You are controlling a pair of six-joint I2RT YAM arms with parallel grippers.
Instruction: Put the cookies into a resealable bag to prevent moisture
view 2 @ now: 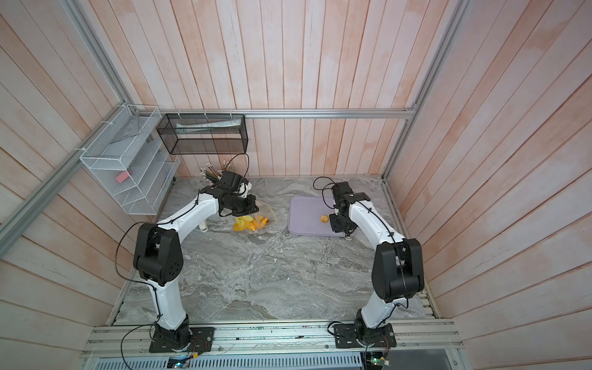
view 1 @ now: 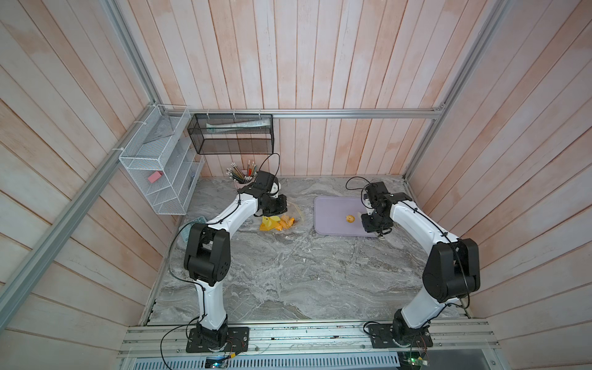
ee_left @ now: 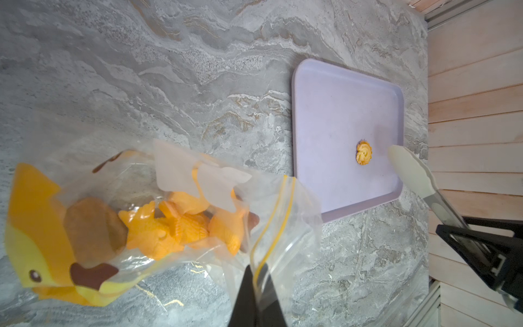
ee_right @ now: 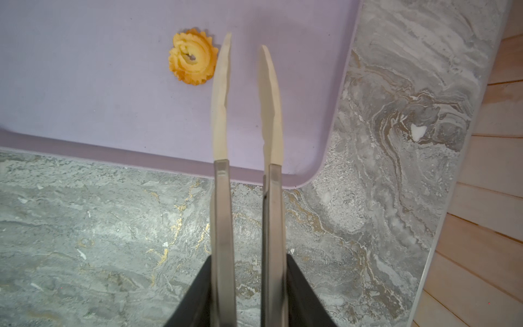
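My left gripper is shut on the rim of the clear resealable bag [ee_left: 33, 234], printed with a yellow animal. Several orange cookies [ee_left: 185, 231] and a brown round one [ee_left: 92, 234] lie inside. One ring-shaped cookie [ee_right: 193, 56] sits on the lilac tray [ee_right: 119, 109], also visible in the top left view as a small orange cookie [view 1: 350, 218]. My right gripper is shut on pale-tipped tongs [ee_right: 220, 120] over the tray's near right corner. The tong tips stand apart with nothing between them; the cookie is just left of the left tip.
Behind the left arm stands a holder of pens [view 1: 242, 173]. A black mesh basket [view 1: 231, 145] and white wire shelves [view 1: 157, 166] hang on the walls. The marble table [view 1: 296, 277] is clear in front.
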